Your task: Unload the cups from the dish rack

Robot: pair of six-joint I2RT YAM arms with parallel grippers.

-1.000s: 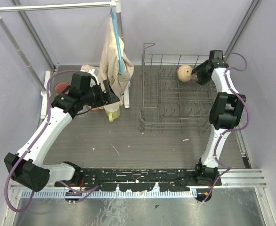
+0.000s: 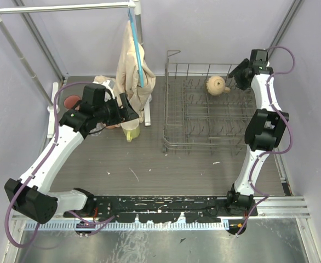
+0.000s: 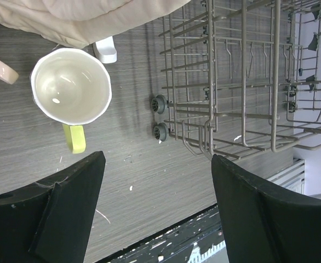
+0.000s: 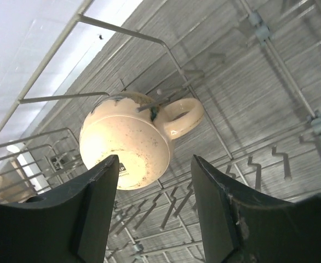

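Note:
A cream cup [image 2: 215, 85] with a handle stands upside down in the wire dish rack [image 2: 166, 126]; the right wrist view shows it [image 4: 122, 148] among the wires. My right gripper [image 2: 236, 76] is just right of the cup, open, with nothing between its fingers. My left gripper [image 2: 129, 109] is open over the table left of the rack, above a white-and-yellow cup [image 3: 70, 82], with nothing between its fingers.
A cream cloth [image 2: 132, 76] hangs from a white rail [image 2: 62, 7] at the back left. Other cups [image 2: 72, 101] stand on the left of the table. The table in front of the rack is clear.
My right gripper and arm have moved a little toward the back right, away from the cup. The left arm and the cup look unchanged.

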